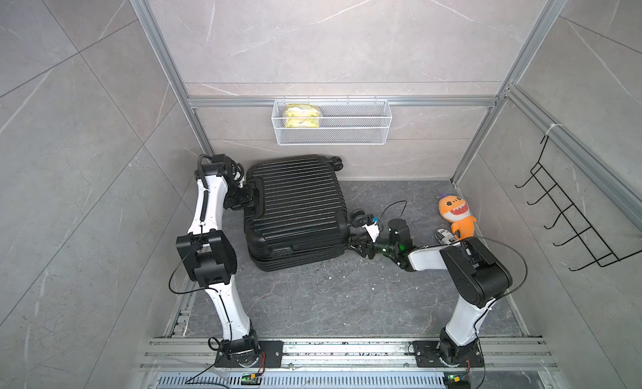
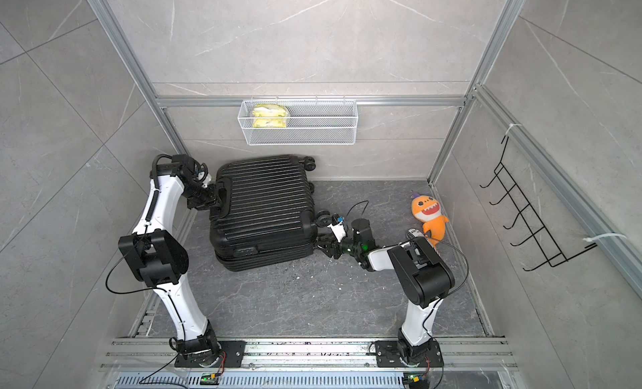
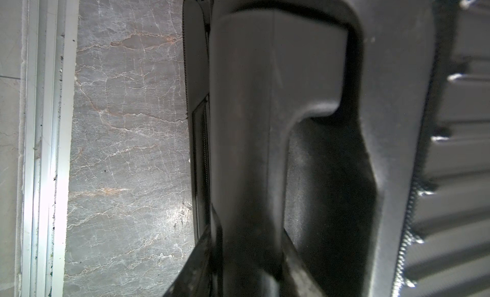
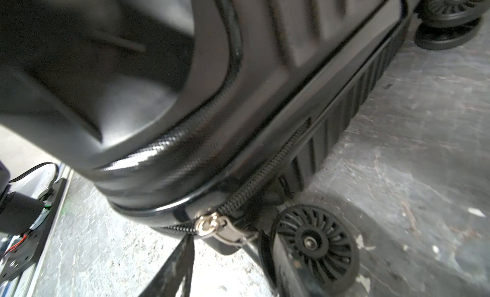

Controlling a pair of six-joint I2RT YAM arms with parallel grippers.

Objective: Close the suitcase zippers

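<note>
The black ribbed suitcase [image 1: 301, 195] lies flat on the floor toward the back left. My left gripper is shut on the carry handle [image 3: 250, 144] at its left side, one finger on each side of the bar. At the suitcase's lower right corner, my right gripper stands open. Just beyond its fingertips the silver zipper slider [image 4: 208, 224] sits on the zipper track [image 4: 265, 172], its metal pull tab [image 4: 237, 236] pointing between the fingers. Whether a finger touches the tab, I cannot tell. The track's far stretch is hidden round the corner.
A caster wheel [image 4: 314, 246] stands right behind my right gripper's right finger, close to it. An orange shark toy [image 1: 456, 215] lies by the right wall. The floor [image 1: 334, 302] in front of the suitcase is clear.
</note>
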